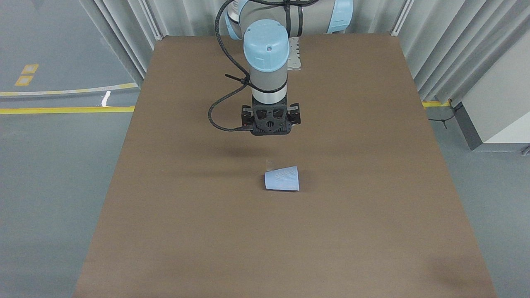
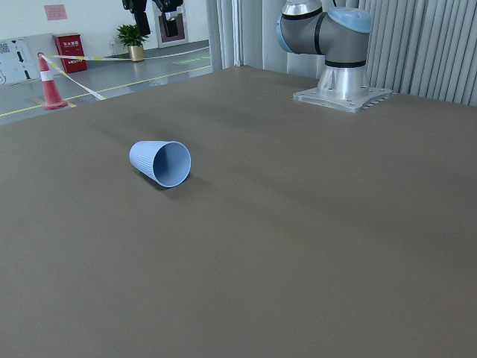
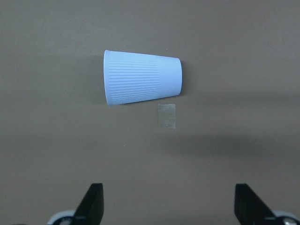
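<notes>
A light blue ribbed cup [image 1: 281,178] lies on its side on the brown table [image 1: 278,238]; the left view shows the cup [image 2: 153,160] with its open end toward that camera's right. In the wrist view the cup [image 3: 140,77] is above the two fingers of my gripper, which stand wide apart with nothing between them. A small clear patch [image 3: 166,116] is beside the cup. In the front view my gripper [image 1: 271,119] hangs over the table behind the cup, its fingertips hidden under the housing.
The robot's base plate [image 2: 340,98] sits at the back of the table. The rest of the tabletop is otherwise clear. Grey curtains [image 2: 417,52] stand behind, and a traffic cone [image 2: 51,88] is on the floor beyond the table.
</notes>
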